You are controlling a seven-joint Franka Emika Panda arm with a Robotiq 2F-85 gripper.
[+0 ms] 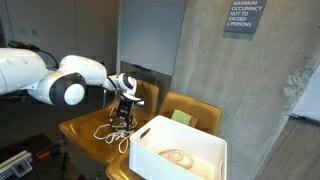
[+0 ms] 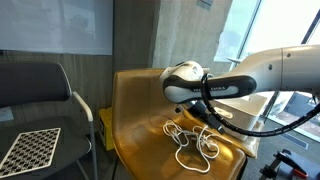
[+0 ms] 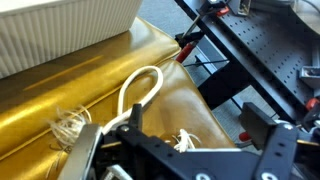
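A white rope (image 1: 116, 133) lies in loose loops on the brown leather-like surface. In exterior view 2 the rope (image 2: 196, 145) spreads below and in front of my gripper. The wrist view shows a curved length of rope (image 3: 150, 88) and frayed ends (image 3: 70, 127); part of it passes beneath my gripper. The fingers stand wide apart, open, with rope visible below between them. Whether they touch it cannot be told.
A large white box (image 1: 178, 150) stands right of the rope, holding a pale item (image 1: 180, 157). Brown chair backs (image 1: 192, 110) rise behind it. A black chair (image 2: 40, 115) stands at the left in exterior view 2. Dark metal framework (image 3: 265, 60) lies beyond the surface edge.
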